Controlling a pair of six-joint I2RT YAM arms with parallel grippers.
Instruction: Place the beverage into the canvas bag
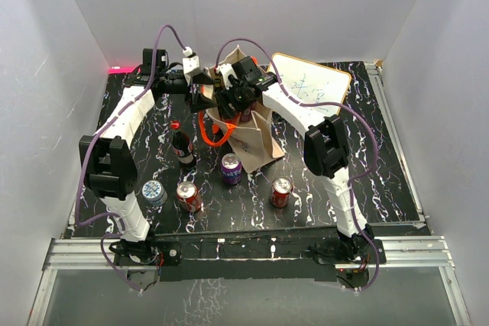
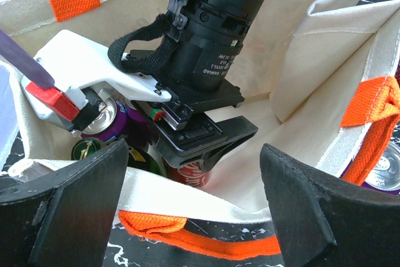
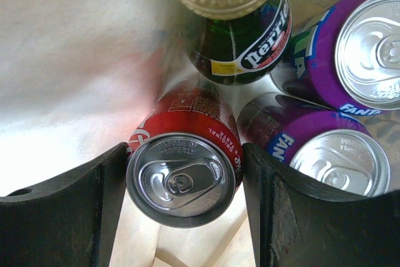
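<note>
The canvas bag [image 1: 256, 143] stands at the back centre with orange handles. My right gripper is down inside it, around a red cola can [image 3: 181, 179]; whether its fingers grip firmly I cannot tell. Beside that can lie two purple Fanta cans [image 3: 312, 154] and a green Perrier bottle [image 3: 237, 35]. My left gripper stands open at the bag's left rim, with white rim fabric between its fingers.
On the table are a cola bottle [image 1: 183, 146], a purple can [image 1: 231, 169], red cans [image 1: 189, 197] [image 1: 281, 192] and a blue-lidded can [image 1: 154, 193]. A whiteboard [image 1: 313, 78] lies at back right.
</note>
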